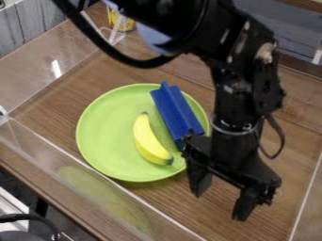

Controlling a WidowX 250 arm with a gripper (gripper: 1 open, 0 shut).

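Observation:
A green plate [104, 120] lies on the wooden surface, holding a yellow banana [150, 141] and, on its right side, a blue ridged block [175, 108]. My black gripper [221, 196] is at the right of the plate, low over the wood, its two fingers apart with nothing seen between them. The arm reaches down from the top and hides part of the area behind it.
Clear plastic walls [38, 66] edge the workspace on the left and front. A yellow can sits at the back, partly behind the arm. Bare wood lies around the gripper.

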